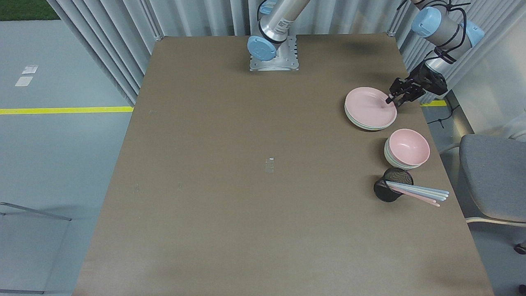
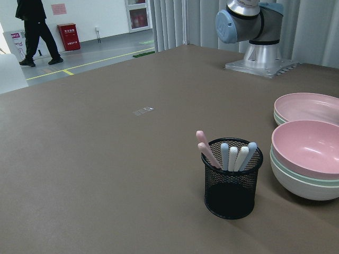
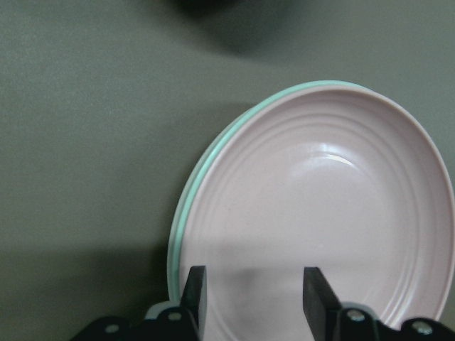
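Observation:
A stack of plates, pink (image 1: 365, 106) on top with mint below, lies at the table's right side. My gripper (image 1: 392, 101) is at the stack's right rim in the front view. In the wrist view its two fingers (image 3: 254, 280) stand open and apart over the pink plate (image 3: 320, 199); I cannot tell whether they touch it.
Stacked bowls (image 1: 408, 147) with pink on top stand nearer the front, beside a black mesh cup (image 1: 387, 192) of chopsticks. My arm's base (image 1: 288, 61) is at the back. The middle and left of the table (image 1: 231, 197) are clear.

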